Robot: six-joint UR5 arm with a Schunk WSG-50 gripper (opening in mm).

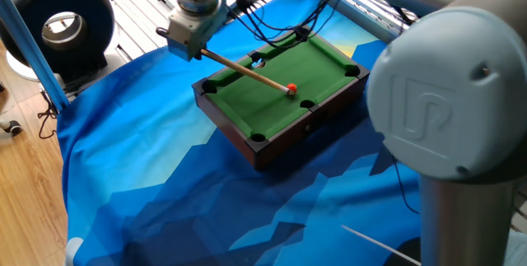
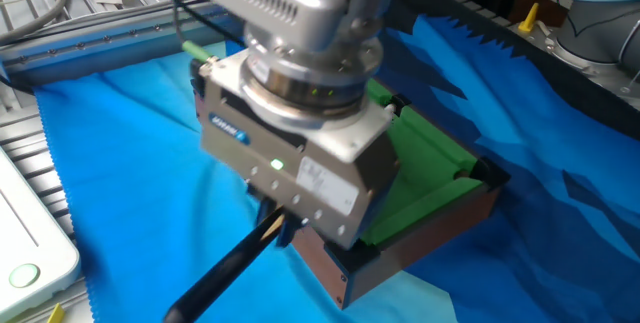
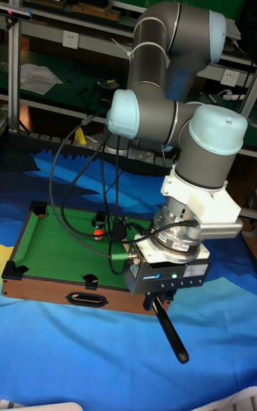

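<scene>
A small pool table point(image 1: 268, 97) with green felt and a dark wooden frame stands on the blue cloth. Near the middle of its felt lies a red ball point(image 1: 292, 87). My gripper point(image 2: 280, 225) is shut on a wooden cue point(image 1: 247, 72), whose dark butt point(image 2: 220, 273) sticks out behind the fingers. In exterior view 1 the cue slants over the side rail, its pale tip close beside the red ball; whether they touch I cannot tell. The same red ball point(image 3: 98, 233) shows left of my gripper point(image 3: 153, 300) in exterior view 3.
Another small ball point(image 1: 259, 64) sits by a side pocket on the far rail. Black cables point(image 3: 68, 220) loop from the arm over the pool table. Blue cloth point(image 1: 156, 184) in front of the table is clear, except for a thin white rod point(image 1: 379, 244) at its front right.
</scene>
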